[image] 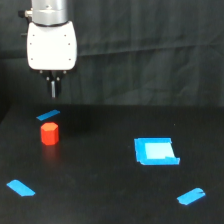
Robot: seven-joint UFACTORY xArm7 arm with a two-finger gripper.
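Note:
A red block stands on the dark table at the left. Above and behind it in the picture hangs my gripper, clear of the block, pointing down from the white arm. Its fingers look like one thin, narrow shape, too small to tell whether they are open or shut. Nothing shows hanging beneath the tip. To the right lies a white square edged with blue tape.
Blue tape strips lie flat on the table: one behind the block, one at front left, one at front right. A dark curtain closes off the back. The table's middle is bare.

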